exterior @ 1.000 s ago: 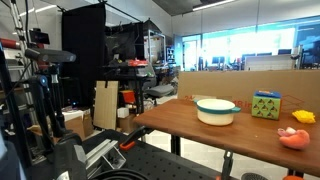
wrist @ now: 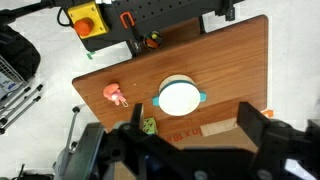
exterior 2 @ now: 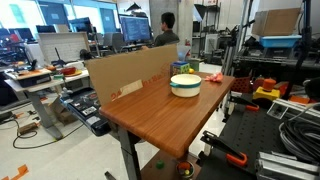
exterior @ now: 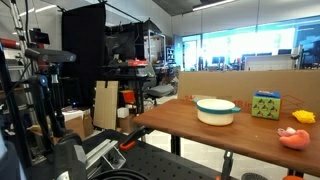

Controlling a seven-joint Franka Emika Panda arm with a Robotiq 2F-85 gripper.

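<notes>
In the wrist view my gripper stands open high above the wooden table, its two dark fingers wide apart with nothing between them. Below it lies a round white pot (wrist: 179, 97) with teal handles at its sides. The same pot (exterior: 217, 114) sits upright on the table in exterior view 1. A pink toy (exterior: 294, 138) rests near the table's right front edge. Behind it stands a green patterned box (exterior: 266, 106) with a blue top; a gripper finger partly covers the box (wrist: 149, 126) in the wrist view. A yellow object (exterior: 304, 117) lies to the box's right.
A cardboard panel (exterior 2: 135, 78) borders the table's far side. The near end of the wooden table (exterior 2: 153, 116) is otherwise bare. A dark frame with cables (exterior: 150, 165) runs along the robot's side. A person (exterior 2: 166, 29) is in the background.
</notes>
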